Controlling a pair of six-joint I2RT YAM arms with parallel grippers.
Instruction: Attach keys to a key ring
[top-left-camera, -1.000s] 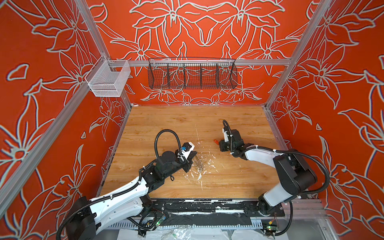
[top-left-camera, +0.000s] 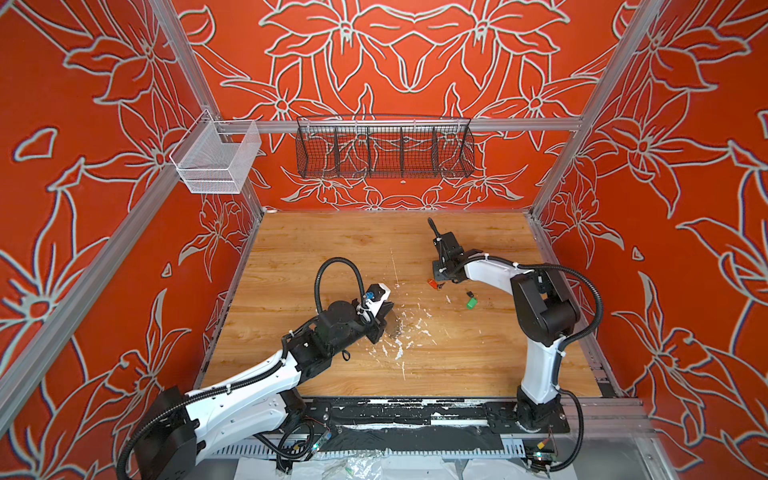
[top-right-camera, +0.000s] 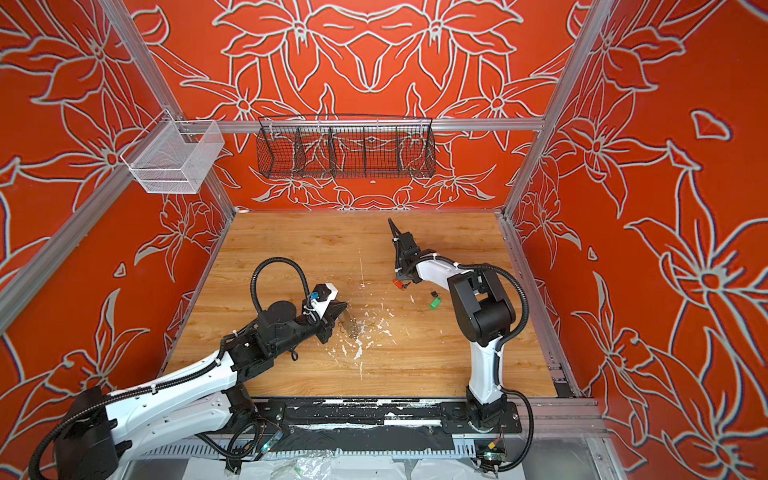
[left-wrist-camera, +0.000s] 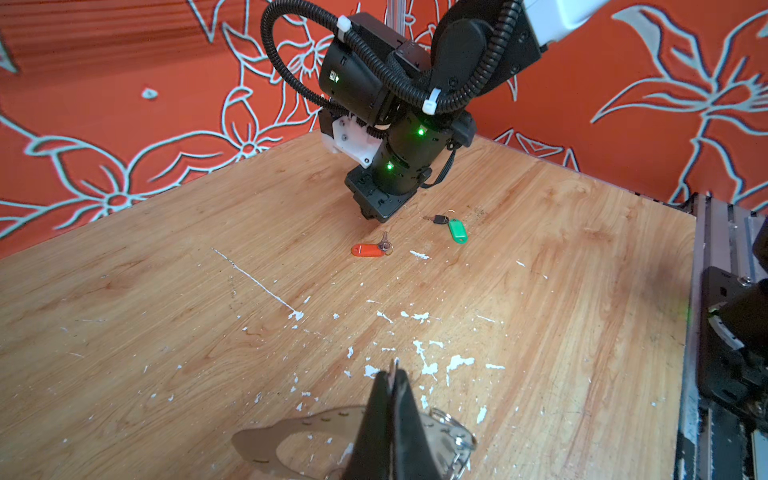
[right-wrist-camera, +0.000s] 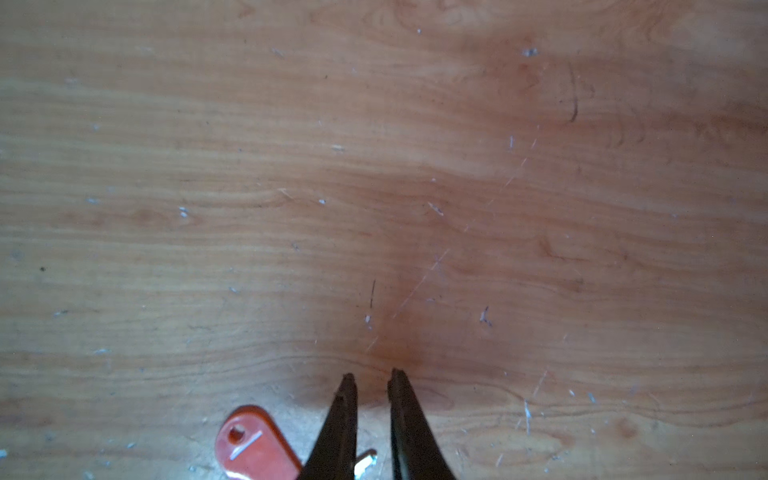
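Observation:
An orange key tag with a ring and small key lies on the table beneath my right gripper; its rounded end (right-wrist-camera: 252, 448) shows beside the fingers in the right wrist view. Those fingers stand close with a narrow gap, no object clearly visible between the tips; whether they hold anything cannot be told. A green key tag (left-wrist-camera: 457, 231) with a dark-headed key (left-wrist-camera: 440, 219) lies to the right of the orange one. My left gripper hangs at the front left, shut, with a thin, flat grey metal thing held between its fingertips.
The wooden table (top-left-camera: 304, 248) is mostly clear, with white scuff marks in the middle. A black wire basket (top-left-camera: 384, 172) hangs on the back wall and a white one (top-left-camera: 212, 180) at the left.
My right arm has moved back and slightly left, uncovering the green tag in the top left view. The left arm is practically still.

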